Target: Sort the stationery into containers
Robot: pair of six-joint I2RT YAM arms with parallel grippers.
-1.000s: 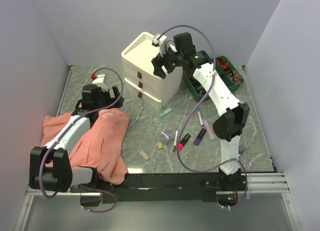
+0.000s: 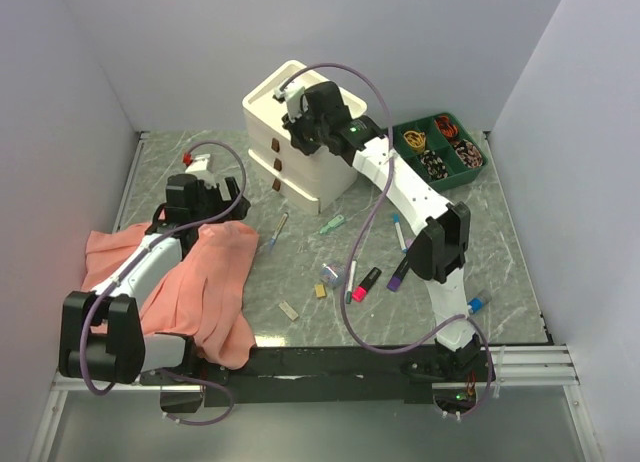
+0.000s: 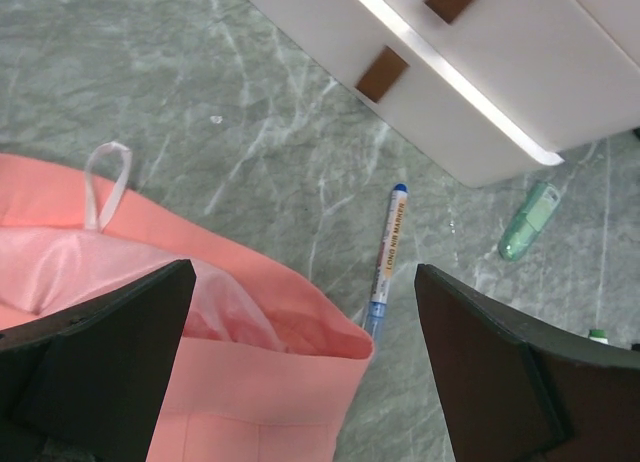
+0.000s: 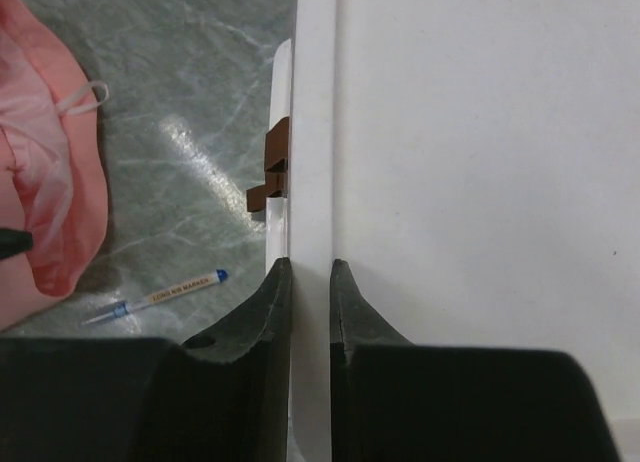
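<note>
A white drawer box (image 2: 330,172) with brown pull tabs stands at the back centre. My right gripper is shut on its top front rim, with one finger (image 4: 268,307) outside and the other over the top. To the left, my left gripper (image 2: 238,200) stays open and empty above the pink cloth (image 2: 225,272). In the left wrist view, a blue-tipped marker (image 3: 389,247) and a green capped item (image 3: 530,222) lie on the table. A pink highlighter (image 2: 366,285), purple marker (image 2: 399,274), yellow block (image 2: 320,291) and eraser (image 2: 288,310) lie farther forward.
A green divided tray (image 2: 462,178) holding bundled bands and cords stands at the back right. A blue item (image 2: 478,303) lies near the right front. The right arm crosses above the table's right side; the front middle has bare marble.
My right gripper has moved left and down from the box's right side onto its front rim. The box has shifted slightly back and left. My left arm stays put.
</note>
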